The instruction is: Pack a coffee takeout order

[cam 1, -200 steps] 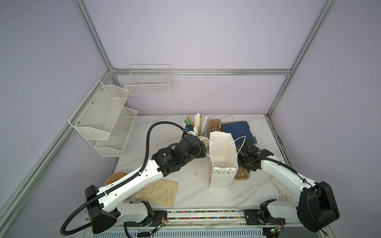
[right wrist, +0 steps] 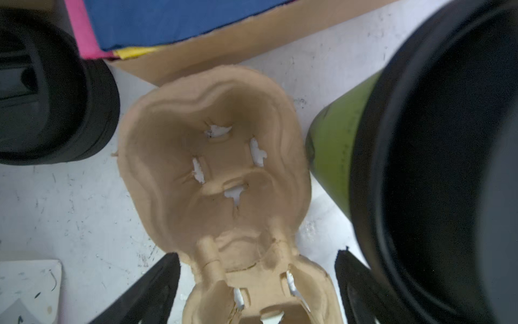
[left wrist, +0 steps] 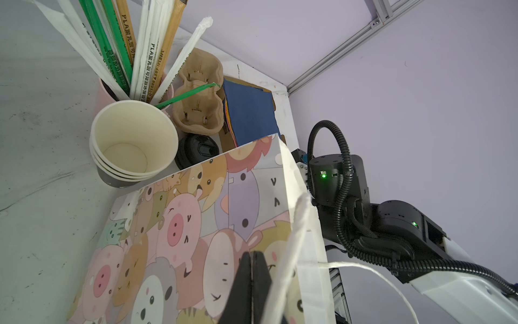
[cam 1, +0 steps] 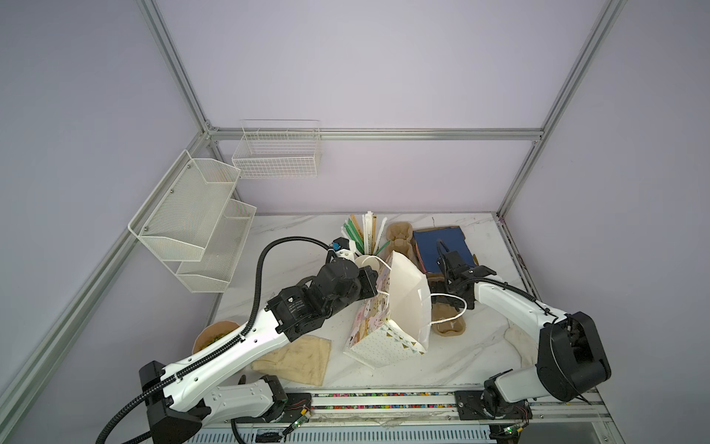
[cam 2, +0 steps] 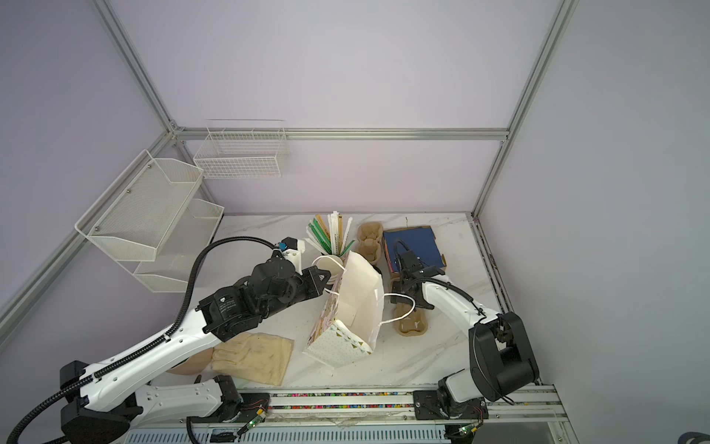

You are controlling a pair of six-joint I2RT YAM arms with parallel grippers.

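A white paper bag (cam 1: 409,303) with a printed animal side (left wrist: 215,226) stands turned and tilted, its mouth open. At its left rim my left gripper is shut. A white handle (left wrist: 291,253) passes right beside those fingers; whether it lies between them is not clear. My right gripper is open above a brown cup carrier (right wrist: 167,135), with nothing between its fingers. Close to its right finger is a green cup-like object (right wrist: 340,145) with a black rim. Stacked white cups (left wrist: 135,140) and black lids (right wrist: 48,91) stand nearby.
Wrapped straws (left wrist: 145,54) fill a holder behind the cups, with a second carrier (left wrist: 199,97) beside it. A box of blue paper (cam 1: 443,248) lies at the back right. A tan cloth (cam 1: 299,359) lies front left. The left tabletop is mostly clear.
The bag has swung left and toward the front, turning and tilting away from the right arm. My left gripper has shifted slightly left, the right gripper slightly left and back toward the carrier.
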